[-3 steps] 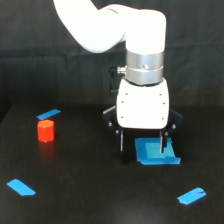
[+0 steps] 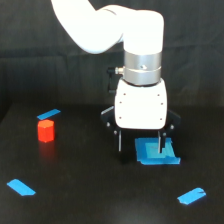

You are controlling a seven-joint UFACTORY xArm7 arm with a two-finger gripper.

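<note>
My gripper (image 2: 139,149) points down at the middle of the dark table, its two thin fingers wide apart. Part of the blue square shows between them. A blue square (image 2: 170,159) lies behind and below the right finger (image 2: 160,144), partly covered by it in this view; whether they touch, I cannot tell. Well to the left stands a small red-orange block (image 2: 46,130) with a many-sided outline, apart from the gripper.
Blue strips lie flat on the table: one behind the red block (image 2: 48,114), one at front left (image 2: 20,187), one at front right (image 2: 191,196). The dark table (image 2: 95,185) is bare at the front middle. A dark curtain (image 2: 30,60) hangs behind.
My gripper has shifted very slightly to the left, its fingers still apart. The red block, blue square and strips have stayed in place.
</note>
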